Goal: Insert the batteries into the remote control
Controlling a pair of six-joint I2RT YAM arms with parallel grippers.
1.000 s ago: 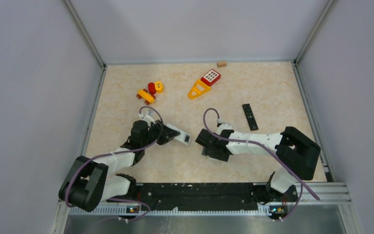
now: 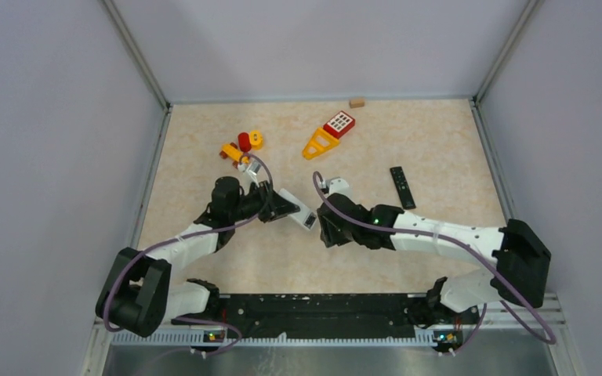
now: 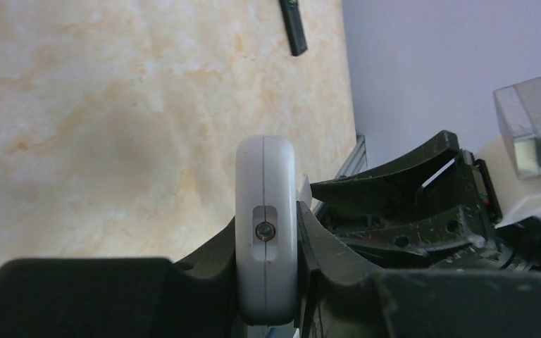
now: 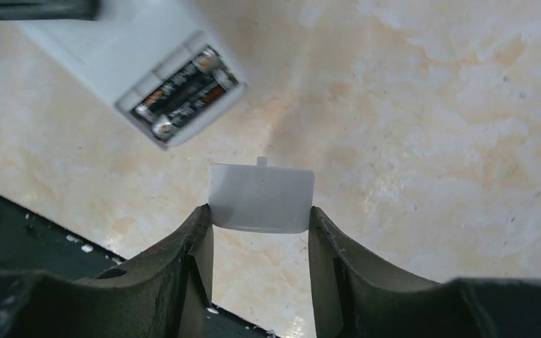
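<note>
My left gripper [image 2: 276,205] is shut on the white remote [image 2: 298,210], which fills the space between its fingers in the left wrist view [image 3: 265,183]. In the right wrist view the remote's end shows an uncovered compartment holding batteries [image 4: 187,91], slightly blurred. My right gripper grips the white battery cover [image 4: 260,193] between its fingertips, below and to the right of that compartment, apart from it.
A black remote [image 2: 402,187] lies on the right of the table. Red and yellow toys [image 2: 243,142], a red-and-yellow object [image 2: 339,124] and a small wooden block [image 2: 357,103] lie toward the back. The middle is taken up by both grippers and the white remote.
Both arms have moved: the left gripper has carried the white remote slightly right, and the right gripper has shifted left toward it, its arm reaching farther out.
</note>
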